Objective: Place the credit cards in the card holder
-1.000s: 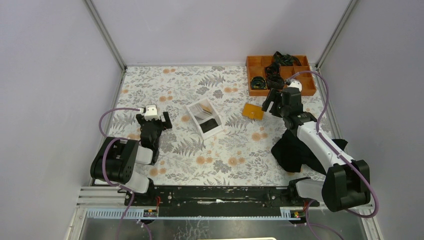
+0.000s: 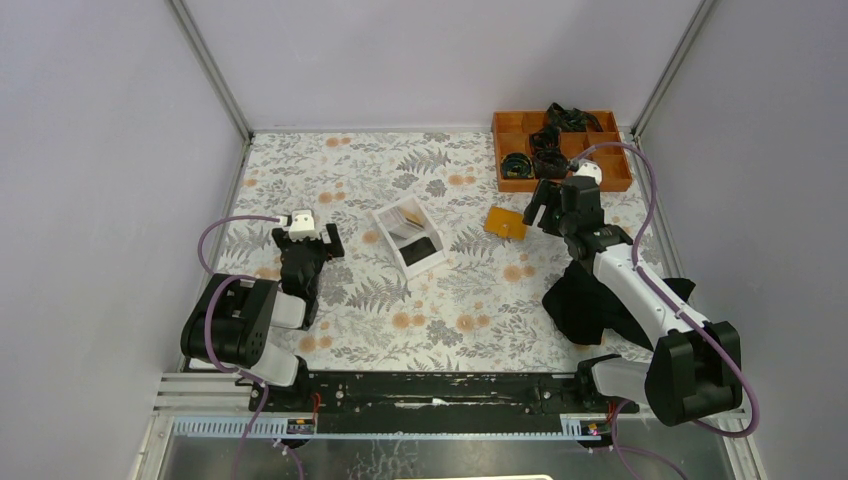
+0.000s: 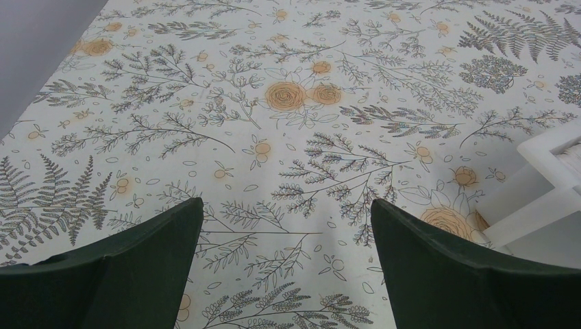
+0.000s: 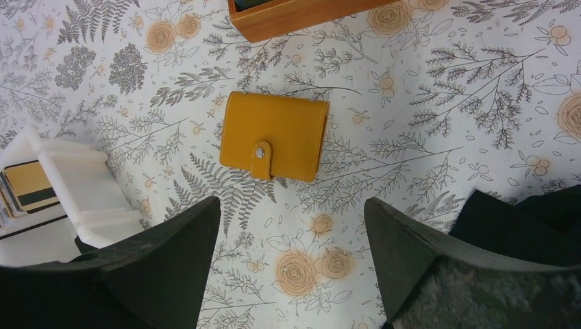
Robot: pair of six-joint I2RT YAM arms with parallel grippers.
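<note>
A white tray (image 2: 437, 257) at the table's middle holds thin cards (image 2: 408, 218) and a dark rectangular item (image 2: 417, 250). An orange snap-flap card holder (image 4: 274, 130) lies flat to the right of the tray. My right gripper (image 2: 541, 207) hangs just right of the holder, its fingers apart with nothing between them. At the table's left, my left gripper (image 2: 307, 238) is open and empty, with the tray's corner at the right of its wrist view.
A wooden compartment box (image 2: 619, 180) with dark coiled items stands at the back right. A black cloth (image 2: 585, 305) lies under the right arm. The front middle and back left of the table are clear.
My right gripper has shifted very slightly down in the top view. The left arm and the objects have not moved.
</note>
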